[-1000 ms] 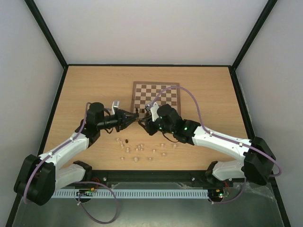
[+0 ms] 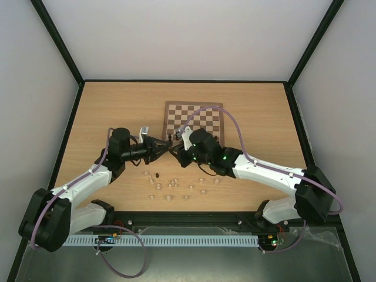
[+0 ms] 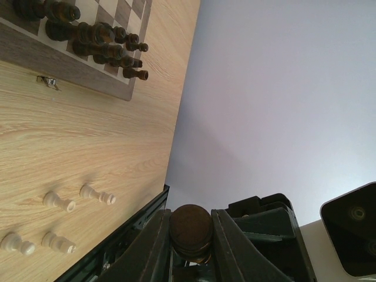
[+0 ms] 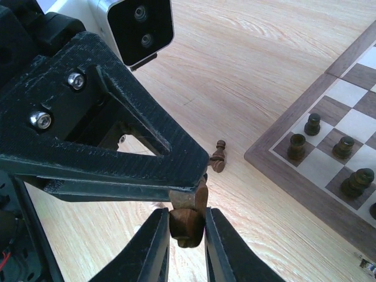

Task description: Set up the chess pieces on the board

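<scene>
A dark wooden chess piece is clamped in my left gripper, seen end-on in the left wrist view. In the right wrist view the same piece sticks out below the left fingertips, and my right gripper stands part open with a finger on either side of it. Whether the right fingers touch it is hard to tell. From above, both grippers meet just in front of the chessboard. Several dark pieces stand on the board's near corner squares.
A dark piece lies loose on the table beside the board. Several pale pieces are scattered over the table's front, one of them a pale piece near the edge. Table to both sides of the board is clear.
My right arm has shifted slightly left, bringing its gripper closer to the left one. The left arm has stayed nearly still.
</scene>
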